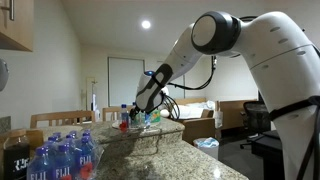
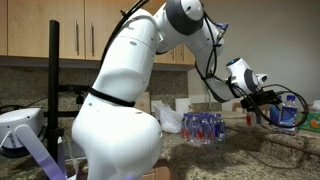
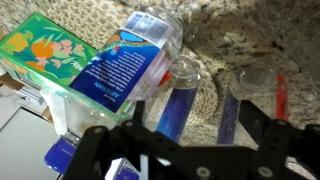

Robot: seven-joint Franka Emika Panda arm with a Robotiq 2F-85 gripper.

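In the wrist view my gripper stands open, its dark fingers spread at the bottom of the picture. A clear bottle with a blue label (image 3: 178, 108) lies in view between the fingertips, untouched as far as shows. Another clear bottle with blue and red on it (image 3: 256, 85) is by the right finger. At upper left is a larger bottle with a blue printed label (image 3: 125, 62), beside a green box with orange flowers (image 3: 42, 48). From the side, the gripper (image 1: 138, 108) hangs low among the bottles on the far counter, where a blue-capped bottle (image 1: 124, 113) shows.
Several blue-labelled water bottles (image 1: 62, 158) crowd the near left of the counter, beside a dark jar (image 1: 16, 155). The speckled countertop (image 1: 185, 160) is bare at its centre. A dark office chair (image 1: 262, 125) stands on the floor at right.
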